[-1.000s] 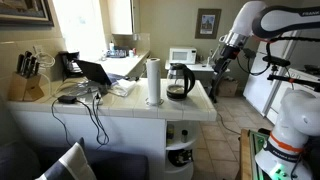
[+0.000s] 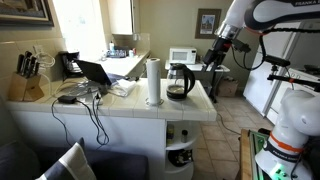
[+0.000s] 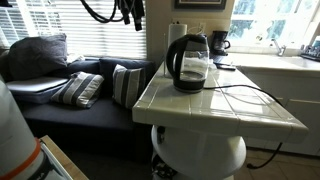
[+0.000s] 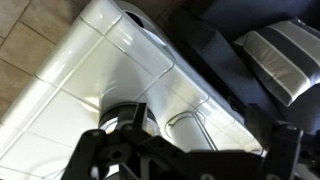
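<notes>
The electric kettle [image 2: 177, 83], with its black handle and clear body, stands upright on the white tiled counter [image 2: 125, 108]. In exterior view 2 the kettle [image 3: 190, 68] is close to the counter's near corner. My gripper [image 2: 211, 63] hangs in the air to the kettle's right and higher, touching nothing visible. From the wrist, the open gripper looks down on the tiles with its dark fingers [image 4: 83, 152] spread apart. Part of the kettle [image 4: 121, 112] shows below it, its lower part hidden by the gripper's body.
A paper towel roll [image 2: 153, 82] stands beside the kettle. Further left are a laptop [image 2: 95, 72], cables and a knife block [image 2: 27, 88]. The kettle's cord [image 3: 255, 90] trails over the tiles. A dark sofa [image 3: 95, 120] with striped cushions sits beyond the counter.
The arm has shifted slightly upward, its elbow and forearm now in a different pose. Kettle, towel roll and counter items look unmoved.
</notes>
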